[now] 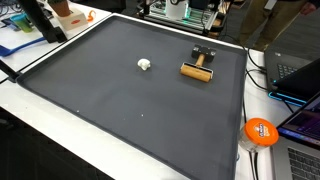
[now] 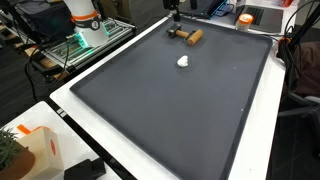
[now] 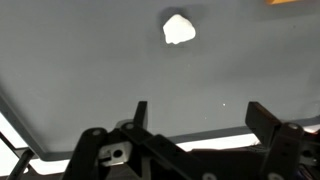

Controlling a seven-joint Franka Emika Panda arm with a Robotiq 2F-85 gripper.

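Observation:
A small white lump [image 1: 144, 64] lies on the dark grey mat [image 1: 130, 110], seen in both exterior views. Toward one side rests a tool with an orange-brown cylinder [image 1: 197, 72] and a black end. In the wrist view, my gripper stands open, its dark fingers wide apart with nothing between them. The white lump [image 3: 179, 29] shows beyond the fingertips, near the top of that view. Only a corner of the orange cylinder [image 3: 286, 2] appears there.
An orange-lidded container [image 1: 259, 133] stands on the white table beside the mat. A laptop [image 1: 297, 142] lies past it, with cables nearby. Much of the mat is bare.

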